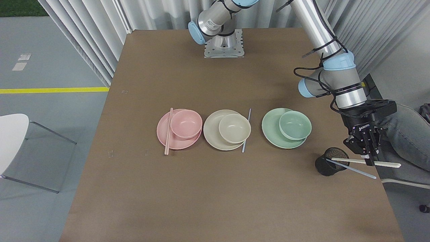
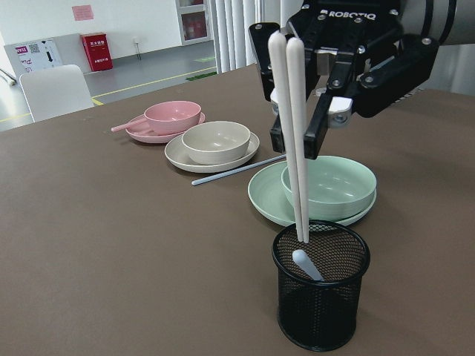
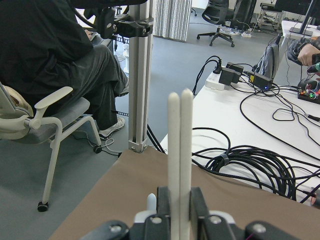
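My gripper (image 1: 369, 155) is shut on a pair of white chopsticks (image 2: 297, 148), held just above a black mesh cup (image 2: 318, 304) near the table's right edge. In the wrist view the chopsticks (image 3: 179, 150) stand between the fingertips. A light blue stick (image 1: 356, 170) rests in the cup, leaning out to the right.
Left of the cup are a green plate (image 1: 270, 129) with bowl, a cream plate (image 1: 213, 139) with bowl beside a blue stick (image 1: 244, 147), and a pink plate (image 1: 163, 125) with bowl and pink chopsticks (image 1: 168, 143). The front of the table (image 1: 225, 197) is clear.
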